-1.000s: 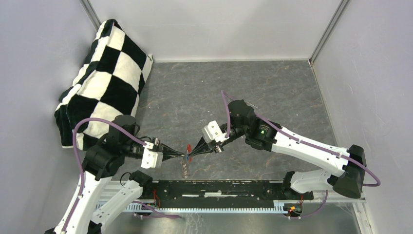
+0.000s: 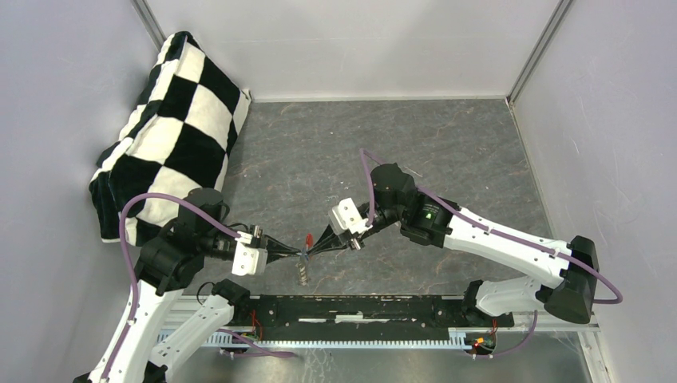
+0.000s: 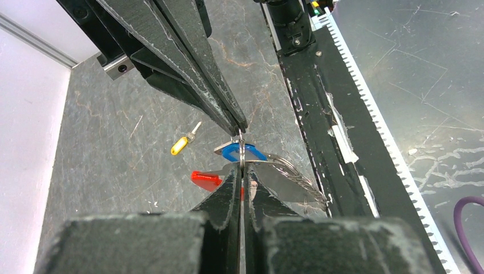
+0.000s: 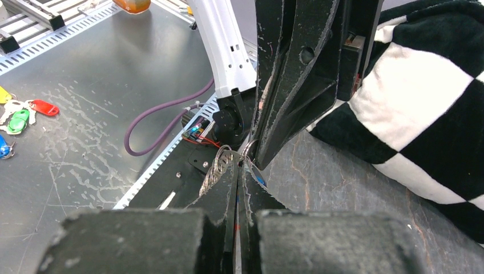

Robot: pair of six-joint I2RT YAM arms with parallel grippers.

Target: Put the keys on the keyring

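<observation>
In the left wrist view, the thin metal keyring [image 3: 242,149] stands upright at the fingertips of my left gripper, which is shut on it. Beside and below the ring hang a blue key tag [image 3: 231,153], a red tag [image 3: 204,180] and a coiled chain [image 3: 299,180]. My right gripper [image 2: 311,252] is shut, its tips meeting the ring's far edge; whether the thin wire lies between them is unclear. In the right wrist view the ring [image 4: 249,149] and chain [image 4: 214,169] sit just past its fingertips. A key with a yellow tag [image 3: 179,145] lies on the grey surface.
More tagged keys, including a red one [image 4: 44,107] and a green one [image 4: 18,121], lie on the metal table outside the grey surface. A checkered cushion [image 2: 186,112] fills the back left. Much of the grey surface is clear.
My right gripper has shifted very slightly left. The hanging chain and red tag have swung a little; the left arm looks still.
</observation>
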